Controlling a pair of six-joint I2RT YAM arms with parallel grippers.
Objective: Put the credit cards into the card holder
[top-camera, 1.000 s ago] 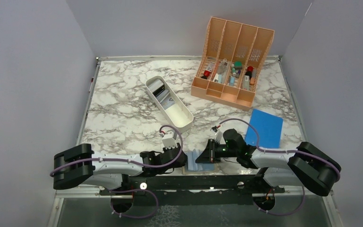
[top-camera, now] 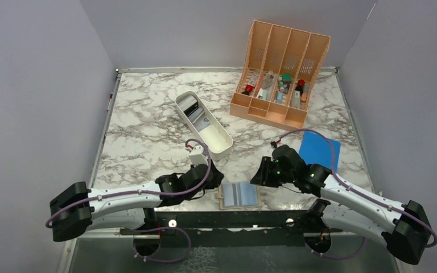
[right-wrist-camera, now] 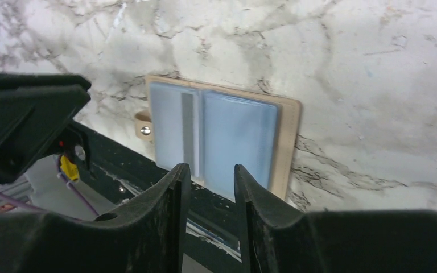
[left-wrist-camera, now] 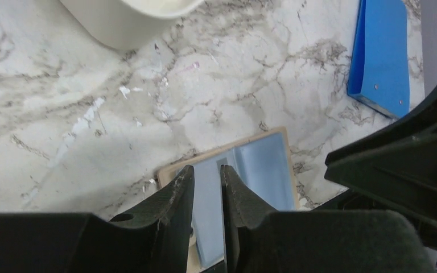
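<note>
The card holder (top-camera: 240, 194) lies spread open at the table's front edge, its clear bluish sleeves lying flat on a tan cover. In the right wrist view its sleeve (right-wrist-camera: 236, 133) shows no card that I can make out, and a snap tab sticks out at one side. My left gripper is part open above the holder's left side, nothing between its fingers. To the right of the holder my right gripper also stands part open and empty. Grey and dark cards (top-camera: 192, 108) lie in the far end of a long white tray (top-camera: 223, 136).
A tan compartment box (top-camera: 267, 111) with an upright lid and several small items stands at the back right. A blue folder (top-camera: 320, 151) lies to the right, behind the right arm. The marble table's left side is clear.
The right gripper has moved away to the right, and the left has drawn back slightly left. Sleeves that stood raised and rumpled between them now lie flat.
</note>
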